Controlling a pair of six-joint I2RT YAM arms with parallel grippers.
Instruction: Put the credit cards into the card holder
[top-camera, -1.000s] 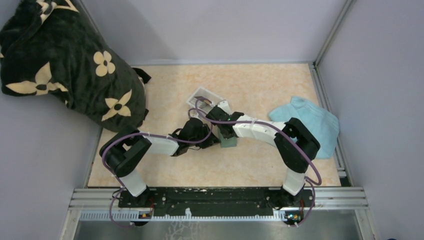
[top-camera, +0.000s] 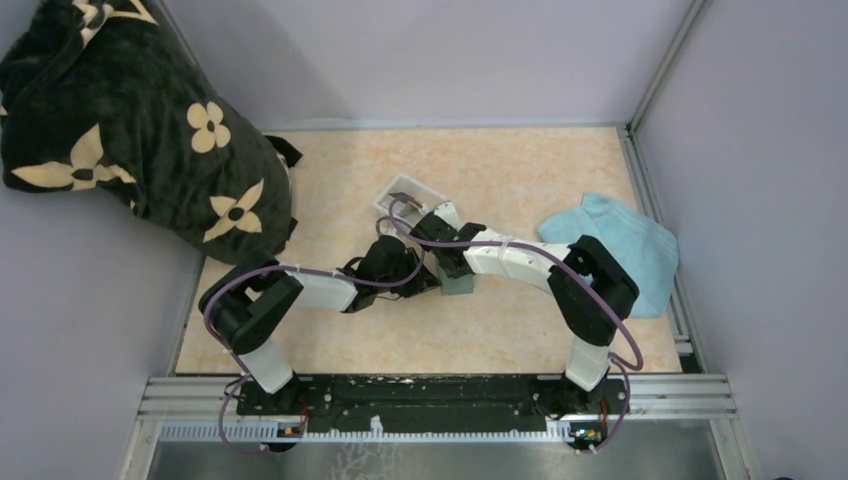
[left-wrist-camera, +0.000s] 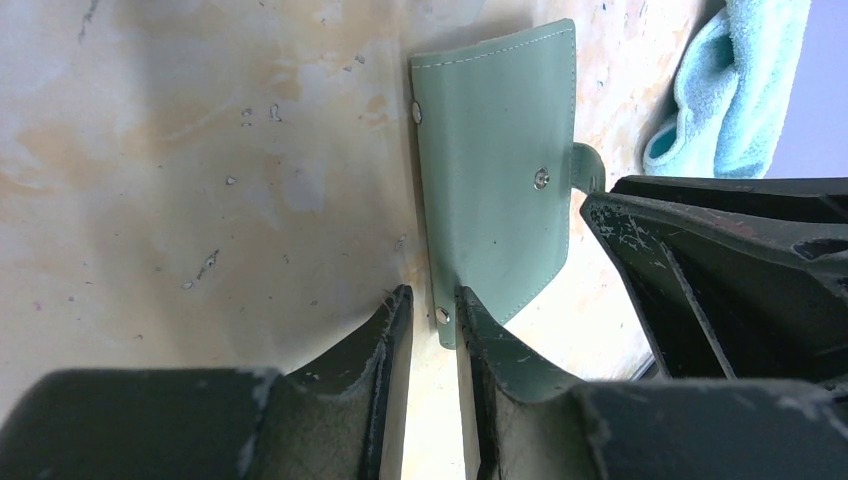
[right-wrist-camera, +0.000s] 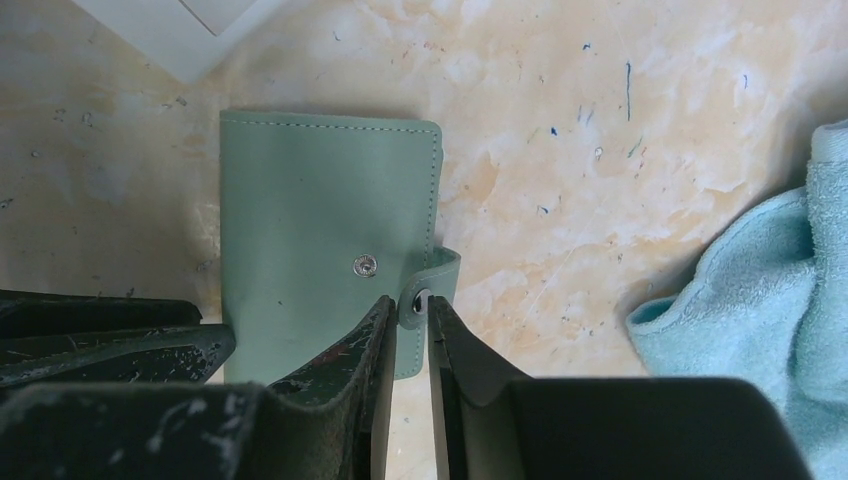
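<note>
The sage-green card holder (top-camera: 457, 285) lies on the table under both grippers, its snap strap (right-wrist-camera: 440, 262) at one edge. In the left wrist view my left gripper is open at the holder's edge, nothing held. In the right wrist view my right gripper is part open, its tips at the curled strap; whether they grip it I cannot tell. No cards can be made out clearly; the white tray (top-camera: 384, 197) behind the grippers holds small items, partly hidden by cables.
A folded light-blue towel (top-camera: 630, 250) lies at the right. A big dark patterned cushion (top-camera: 170, 140) fills the back left. The back right and front of the table are mostly clear.
</note>
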